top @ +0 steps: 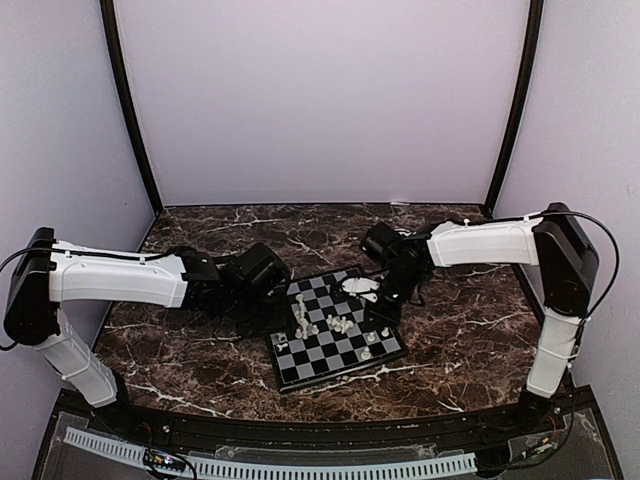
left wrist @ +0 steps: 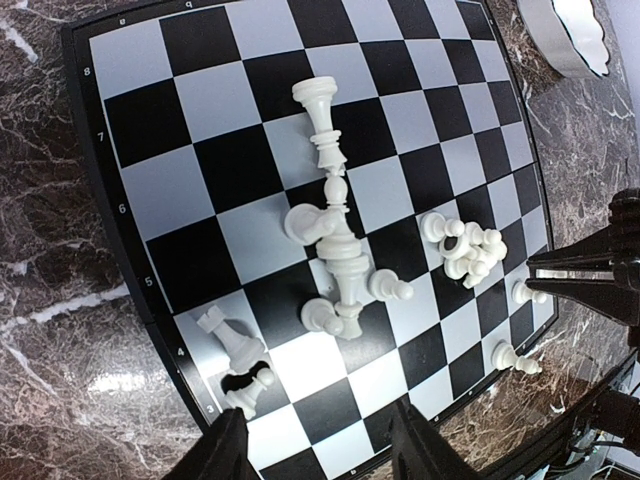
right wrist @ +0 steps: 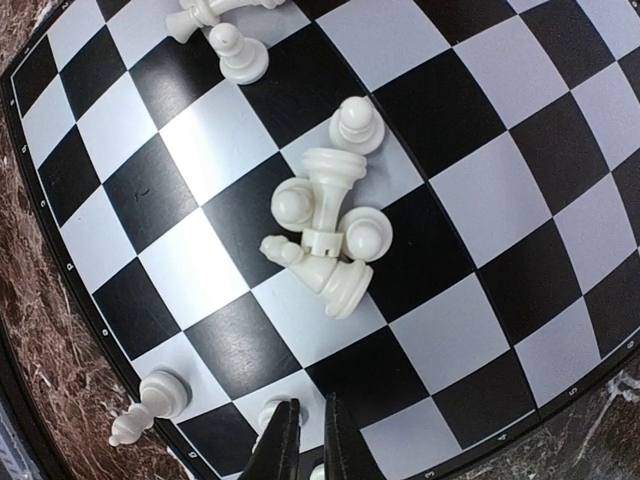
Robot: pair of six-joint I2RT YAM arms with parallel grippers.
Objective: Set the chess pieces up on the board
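White chess pieces lie and stand on the black-and-white board (left wrist: pixel 190 100). A chain of toppled pieces (left wrist: pixel 345 265) runs along its left part, with pawns (left wrist: pixel 388 285) upright beside it. A tight cluster (right wrist: pixel 325 230) of fallen and standing pieces is near the middle. My left gripper is open and empty, above the board's left side. My right gripper is shut, over a corner area; one pawn (right wrist: pixel 278 408) is partly hidden behind a finger, and a bit of white piece (right wrist: pixel 318 471) shows low between the fingers, its hold unclear. Another pawn (right wrist: pixel 160 396) stands nearby.
Two more pieces (left wrist: pixel 240 350) are at the board's left edge, both of them lying down. A white round container (left wrist: pixel 565 35) shows beyond the far edge. Several squares on the far half are bare, and marble table (top: pixel 450 370) surrounds the board.
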